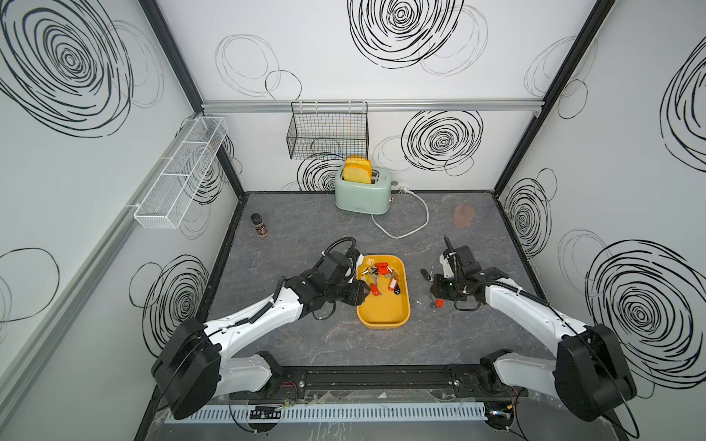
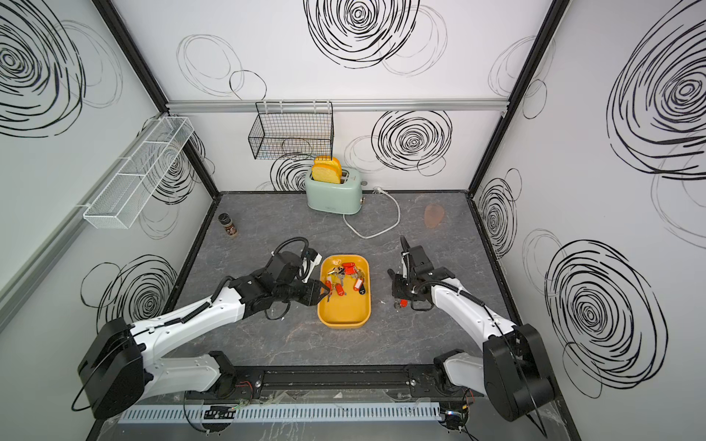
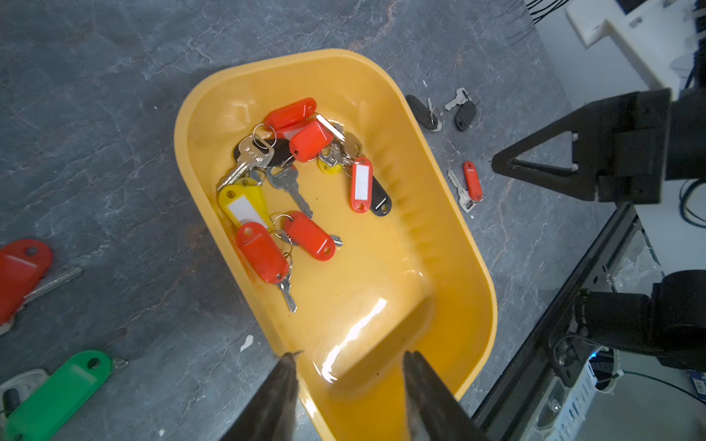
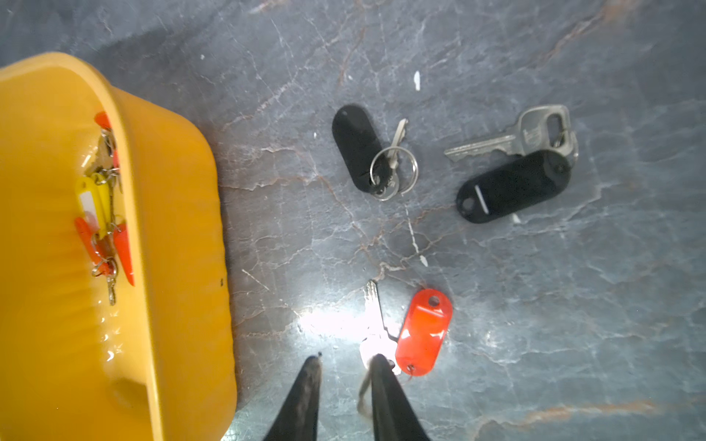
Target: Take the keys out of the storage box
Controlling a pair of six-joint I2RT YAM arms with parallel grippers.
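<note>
A yellow storage box (image 1: 383, 316) holds several keys with red, yellow and black tags (image 3: 312, 235), bunched toward its far end. My left gripper hangs over the box's left side, fingers apart, nothing seen between them. My right gripper is low over the table right of the box, fingers apart, near a key with a red tag (image 4: 423, 330) that lies on the table. Two keys with black tags (image 4: 512, 187) lie farther off on the table. In the left wrist view, red and green tagged keys (image 3: 66, 397) lie outside the box's left side.
A mint toaster (image 1: 362, 197) with yellow slices and a white cable stands at the back, under a black wire basket. A spice jar (image 1: 259, 225) stands back left. The table is clear between box and toaster.
</note>
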